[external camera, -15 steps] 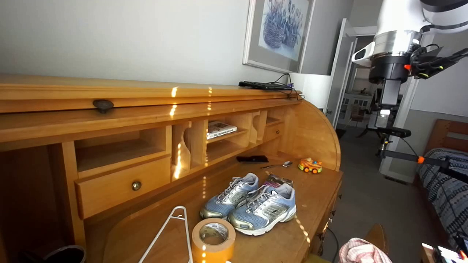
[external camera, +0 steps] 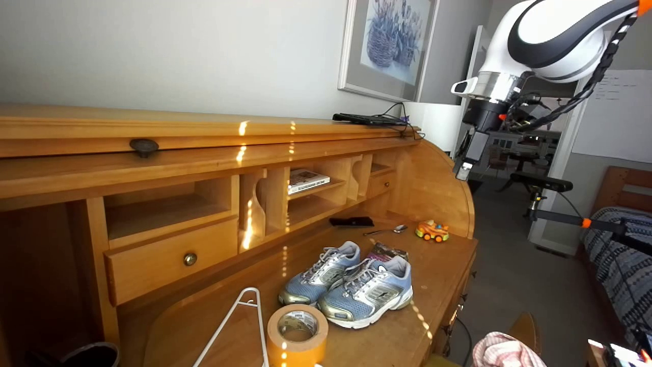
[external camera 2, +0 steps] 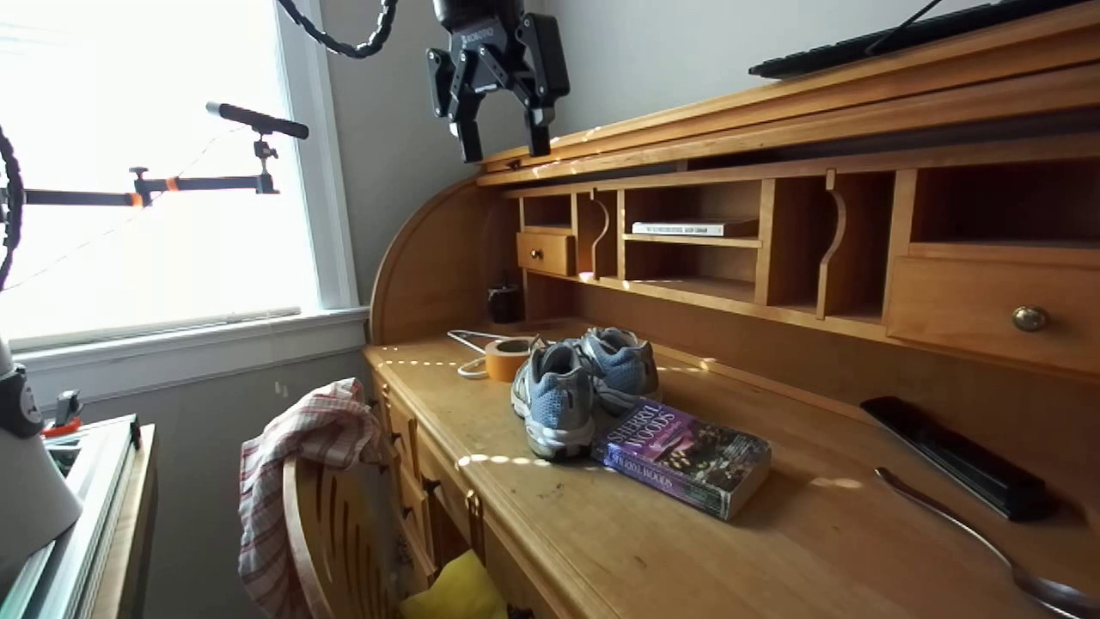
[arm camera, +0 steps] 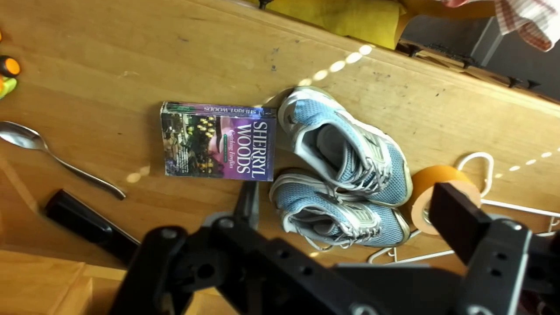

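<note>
My gripper [external camera 2: 505, 148] hangs high above the desk, its fingers open and the gap between them empty. In the wrist view its dark fingers spread wide over the desk, one near the book and the other over the tape roll. Side by side on the desktop stands a pair of blue and silver sneakers [arm camera: 362, 162]. Right behind their heels lies a purple paperback book [arm camera: 218, 141], flat with its cover up. A roll of orange tape [external camera: 296, 342] sits at the shoes' toes, beside a white hanger [external camera: 260, 324].
A spoon [arm camera: 78, 170], a black case [external camera 2: 954, 454] and an orange toy car [external camera: 432, 230] lie toward one end of the desk. Cubbyholes with a white book [external camera: 305, 181] line the back. A chair [external camera 2: 320, 516] draped with a checked cloth stands in front.
In exterior view 1, the arm and gripper have moved left, toward the desk, and the gripper now tilts. The objects on the desk lie unchanged.
</note>
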